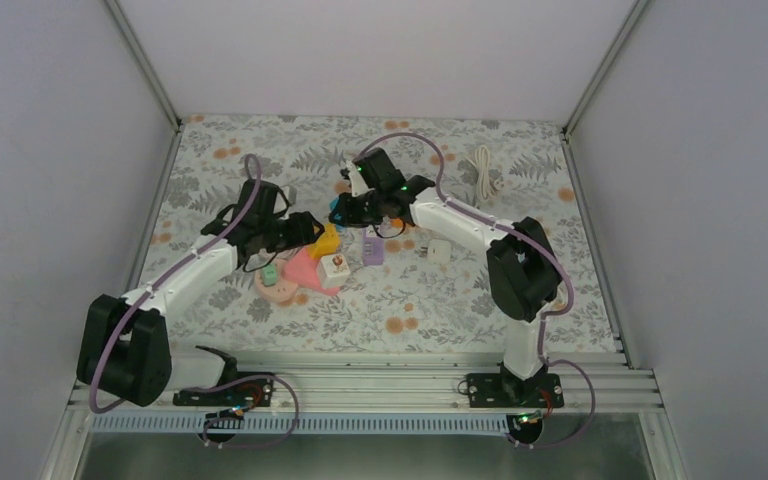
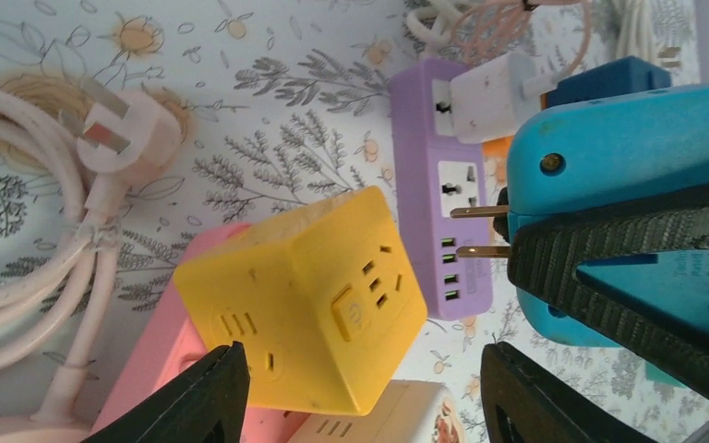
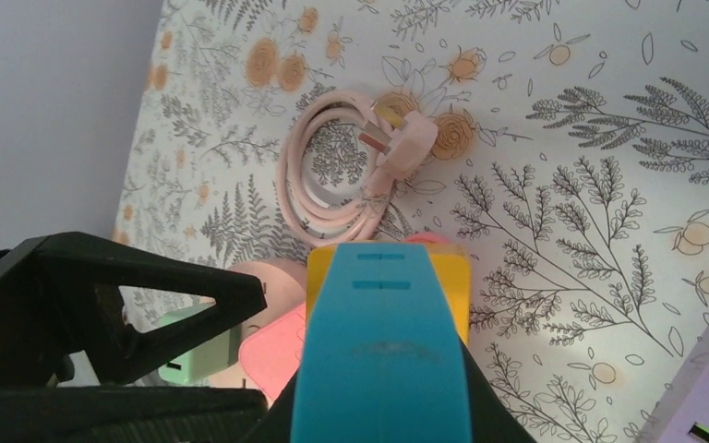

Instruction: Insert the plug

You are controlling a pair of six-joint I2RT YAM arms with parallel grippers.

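In the left wrist view a blue plug [image 2: 554, 157] with two metal pins is held in my right gripper [image 1: 345, 208]; in the right wrist view its blue body [image 3: 380, 351] fills the fingers. My left gripper is open and empty, over a yellow cube socket [image 2: 295, 286] on a pink block. A purple power strip [image 2: 429, 221] lies beyond, with a white plug in it. A pink cable with plug [image 2: 134, 138] lies coiled at the left.
A white cube [image 1: 333, 269], a round pink piece with a green block [image 1: 269, 275] and a white coiled cable [image 1: 482, 172] lie on the patterned table. Its front right is clear.
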